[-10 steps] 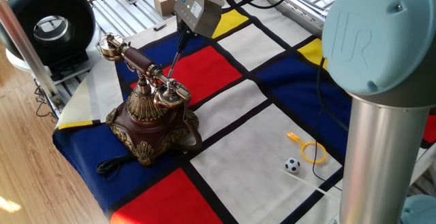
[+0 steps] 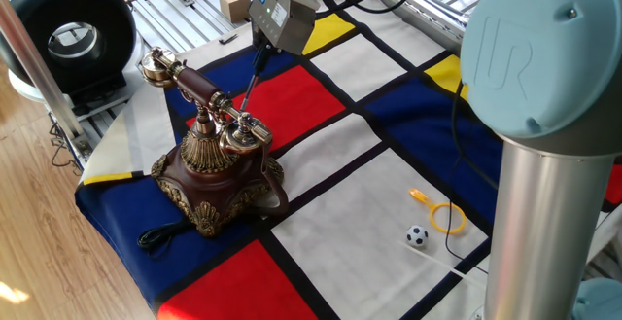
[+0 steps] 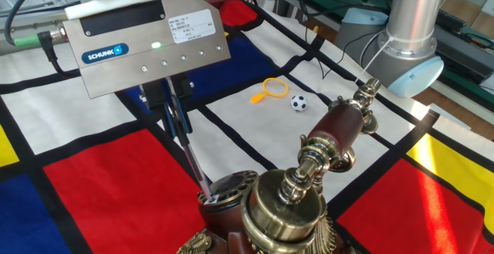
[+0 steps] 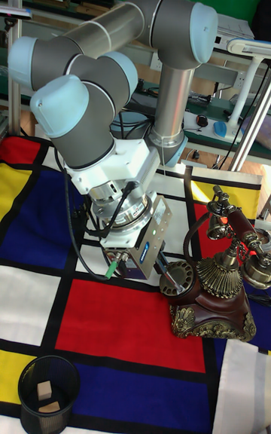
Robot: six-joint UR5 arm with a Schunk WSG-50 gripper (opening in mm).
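Observation:
An ornate brown and brass rotary telephone (image 2: 216,169) stands on the patterned cloth, its handset (image 3: 337,130) lying across the cradle. My gripper (image 3: 207,195) points down at the telephone's round dial (image 4: 178,277). Its dark fingers (image 3: 176,115) are close together and run down into a slender, greyish tip. Whether that tip is part of the fingers or a thin rod between them cannot be made out. In exterior view 2 the tip reaches the dial's near edge and seems to touch it. The handset and cradle partly hide this spot in exterior view 1.
A small soccer ball (image 3: 299,103) and a yellow ring with a handle (image 3: 275,89) lie on a white patch of cloth. A black mesh cup (image 4: 48,389) holds wooden blocks. The red patch (image 4: 120,325) beside the telephone is bare.

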